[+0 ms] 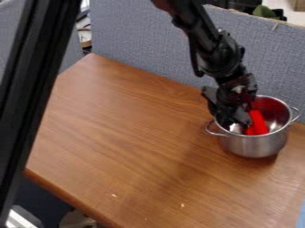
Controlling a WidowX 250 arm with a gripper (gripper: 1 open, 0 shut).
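Observation:
A steel pot (261,145) with side handles stands at the right end of the wooden table. A red object (258,122) is inside it. My black gripper (237,121) reaches down into the left part of the pot, beside the red object. Its fingertips are dark and partly hidden, and I cannot tell whether they are open or shut on anything.
The wooden table (119,134) is clear to the left and front of the pot. A grey padded partition (143,40) runs along the back edge, and part of my dark arm (36,89) crosses the left of the view.

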